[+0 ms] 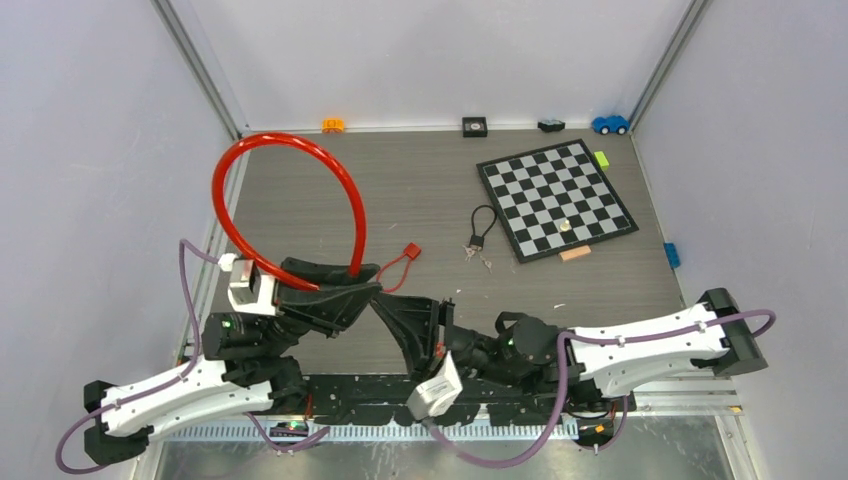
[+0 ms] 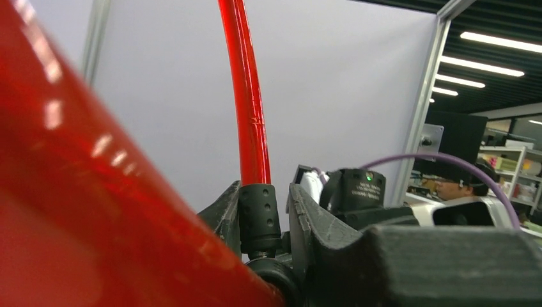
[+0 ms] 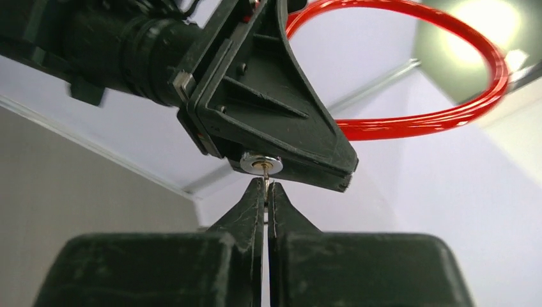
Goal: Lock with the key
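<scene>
A red looped cable lock (image 1: 355, 205) rises from my left gripper (image 1: 350, 285), which is shut on the lock; its black end (image 2: 257, 214) sits between the fingers in the left wrist view. In the right wrist view the silver keyhole (image 3: 252, 163) shows at the lower side of the left gripper's assembly, with a key (image 3: 266, 179) in it. My right gripper is shut on that key, its tips just below the keyhole. In the top view the two grippers meet left of the centre.
A red tagged loop (image 1: 410, 250), keys on a black loop (image 1: 476, 240) and a chessboard (image 1: 520, 190) lie on the table (image 1: 400, 170). Small toys and blocks line the back and right edges.
</scene>
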